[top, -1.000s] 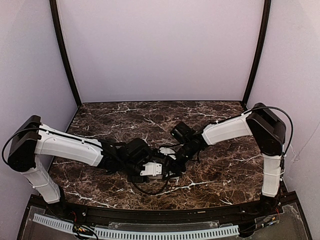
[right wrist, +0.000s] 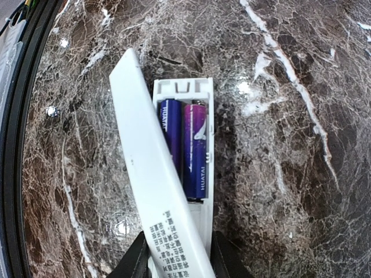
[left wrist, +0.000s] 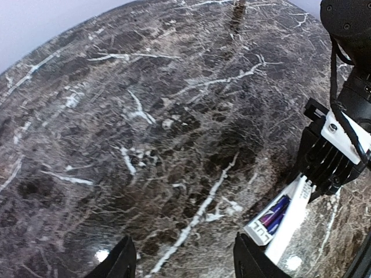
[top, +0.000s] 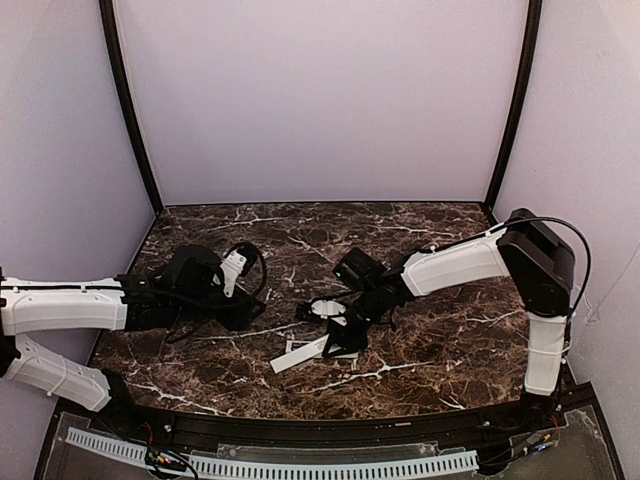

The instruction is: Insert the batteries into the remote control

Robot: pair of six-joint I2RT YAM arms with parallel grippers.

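The white remote lies on the marble table with its compartment open, holding two purple-blue batteries side by side. Its long white cover lies slanted over the compartment, partly across the left battery, and also shows in the top view. My right gripper is down at the remote's end, shut on it, the cover at its fingers; exactly what lies between them is partly hidden. My left gripper is raised to the left of the remote, its fingers apart with nothing between them.
The marble table is otherwise clear around both arms. Walls stand at the back and sides, and a dark frame edge runs along the table's front.
My left arm has drawn back to the left and up from the remote, uncovering it in the top view. My right arm has stayed nearly still.
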